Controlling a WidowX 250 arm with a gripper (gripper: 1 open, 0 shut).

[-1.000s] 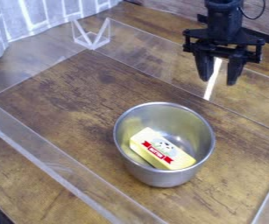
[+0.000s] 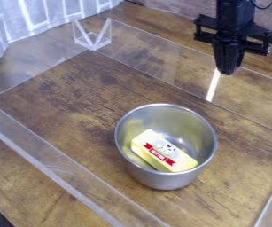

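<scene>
A steel bowl sits at the lower middle of the wooden table, holding a yellow and white butter package with a red label, lying tilted inside. My black gripper is at the top right, above and behind the bowl, clear of it. Whether its fingers are open or shut, and whether anything is between them, is too small and dark to tell.
Clear plastic walls border the wooden work area on the sides and back. A small clear plastic corner piece stands at the back left. The table left of the bowl is bare.
My gripper has moved up and slightly to the right, farther from the bowl. The bowl and the butter package have not visibly moved.
</scene>
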